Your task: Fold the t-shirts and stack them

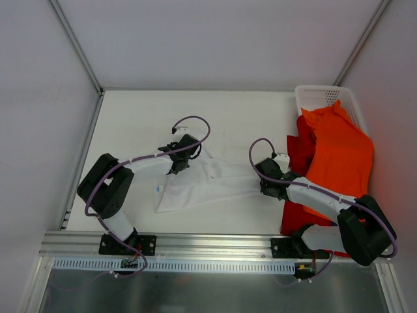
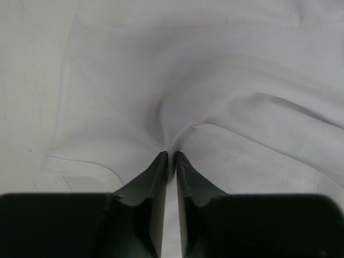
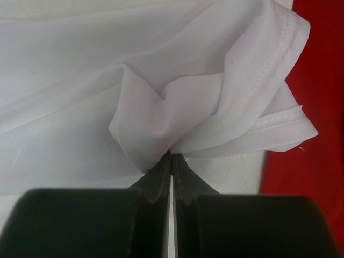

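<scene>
A white t-shirt (image 1: 202, 192) lies wrinkled across the middle of the table. Over its left part is my left gripper, shut with a thin ridge of the white fabric between its fingertips. My right gripper is at the shirt's right end, shut at a bunched fold of the cloth (image 3: 166, 107); its tips are partly hidden by the fabric. In the top view both fingertips are hidden under the gripper bodies.
A white basket (image 1: 316, 96) at the right holds orange cloth (image 1: 339, 156), with red cloth (image 3: 306, 177) beside and below it, next to the shirt. The table (image 1: 137, 117) is bare at the back and left.
</scene>
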